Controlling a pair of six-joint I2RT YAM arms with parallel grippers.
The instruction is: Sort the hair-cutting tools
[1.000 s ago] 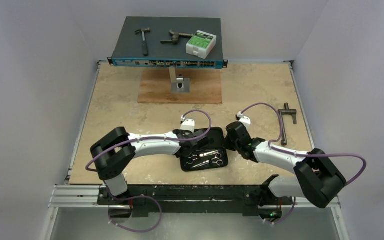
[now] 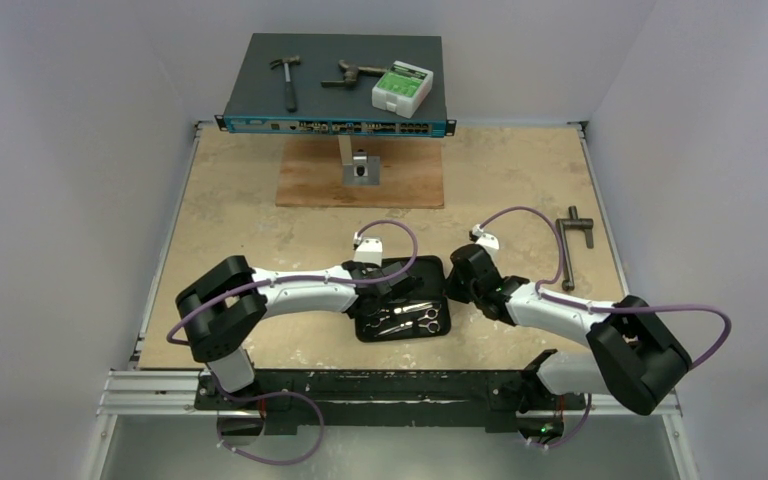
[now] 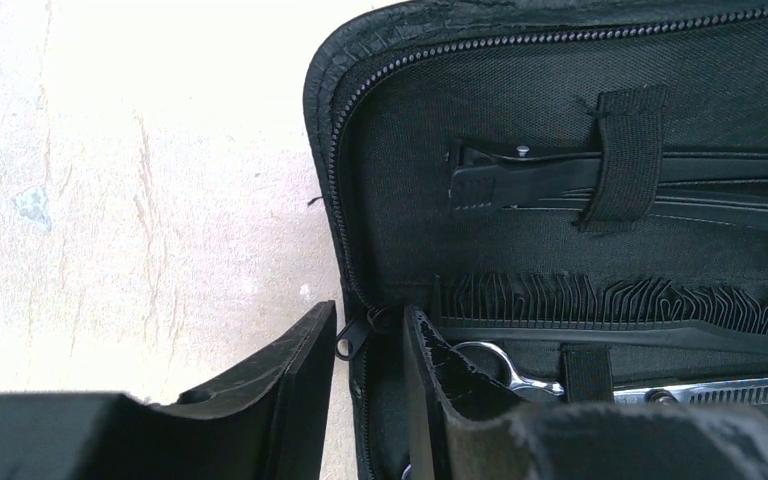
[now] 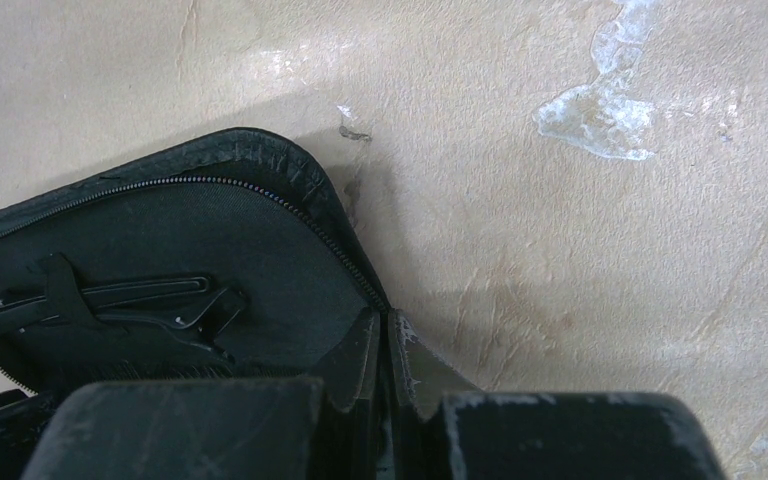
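An open black zip case (image 2: 405,328) lies on the table with scissors (image 2: 421,325), a comb (image 3: 720,393) and other tools in its loops and sleeves. At its left zipper edge, on either side of a metal pull tab (image 3: 345,348), my left gripper's fingers stand a little apart. My right gripper is shut at the case's right rim; whether any fabric sits between its tips is unclear.
A grey rack unit (image 2: 310,60) at the back carries a hammer (image 2: 289,90) and a white box (image 2: 410,80). A metal tool lies at the right. The table is clear behind the case.
The case has shifted slightly to the left, along with my left gripper. The right arm looks nearly still.
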